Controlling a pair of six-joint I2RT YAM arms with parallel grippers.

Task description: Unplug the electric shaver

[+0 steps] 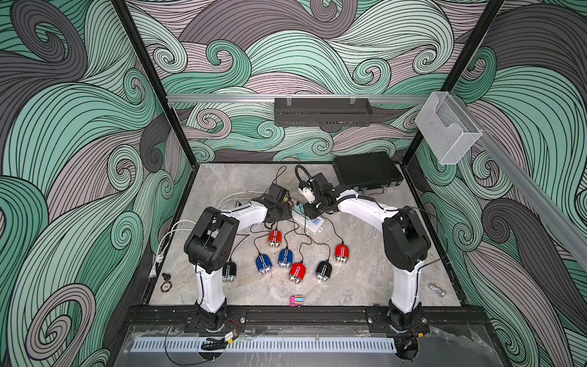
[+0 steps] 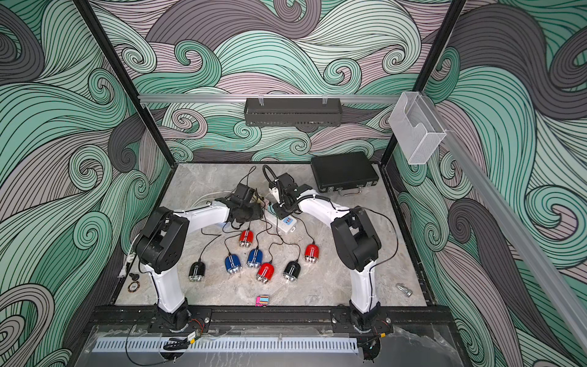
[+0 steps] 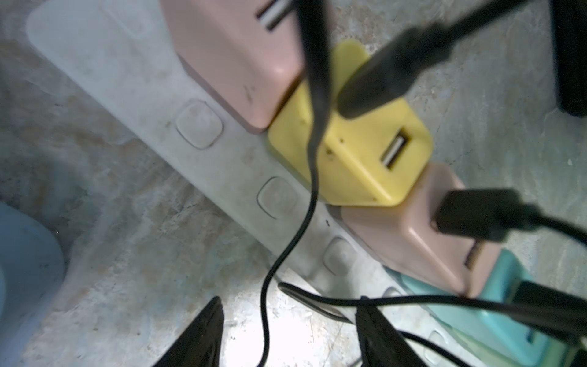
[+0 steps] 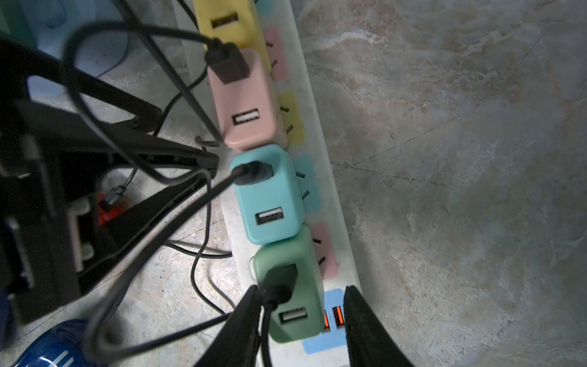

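Note:
A white power strip point(image 3: 153, 104) carries a row of coloured charger blocks. In the right wrist view these include a yellow block point(image 4: 226, 27), a pink block point(image 4: 247, 110), a teal block point(image 4: 269, 189) and a green block point(image 4: 293, 244), with black plugs in the last three. My right gripper is open over the green block, whose plug point(image 4: 278, 284) shows between the fingers; I cannot tell whether they touch. My left gripper is open beside the strip, with thin black cables crossing near its fingers. Several shavers, including a red shaver point(image 1: 296, 272), lie in front.
Cables tangle around both grippers. One plug point(image 4: 113, 197) left of the strip in the right wrist view is in a red shaver. A black case point(image 1: 367, 170) stands at the back right. The table's right front is mostly clear.

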